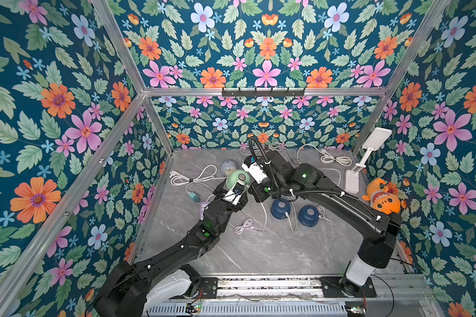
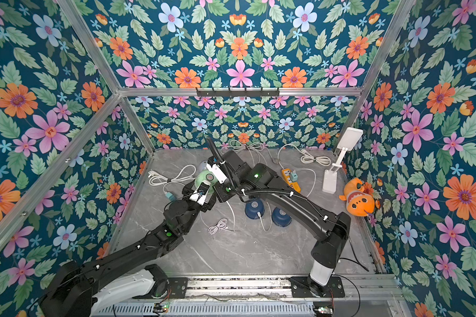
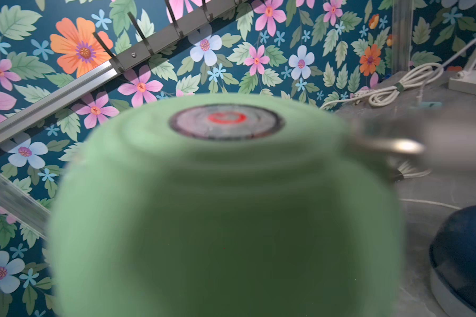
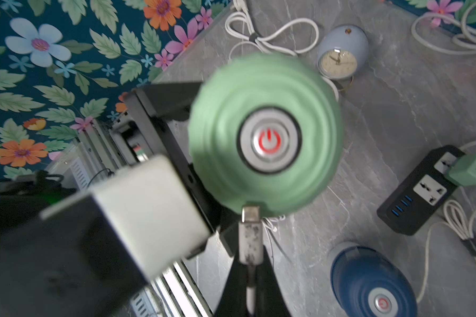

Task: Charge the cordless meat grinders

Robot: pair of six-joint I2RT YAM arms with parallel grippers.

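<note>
The pale green grinder, with a red power mark on its top button, fills the left wrist view. My left gripper [image 1: 233, 195] is open wide around its body, a black finger [image 4: 177, 100] at one side; I cannot tell how firmly they touch. My right gripper is shut on a charging plug [image 4: 250, 237]. Its metal tip meets the grinder's side edge; whether it sits in a port is hidden. Two blue grinders [image 1: 280, 208] [image 1: 308, 215] stand on the table to the right, with white cables beside them.
A black power strip [image 4: 417, 190] with a green adapter [image 4: 468, 169] lies behind. A small clock [image 4: 343, 50], a white lamp [image 1: 352, 179] and an orange plush toy [image 1: 383, 198] stand around. Coiled white cables [image 1: 243, 227] lie loose. The front table area is clear.
</note>
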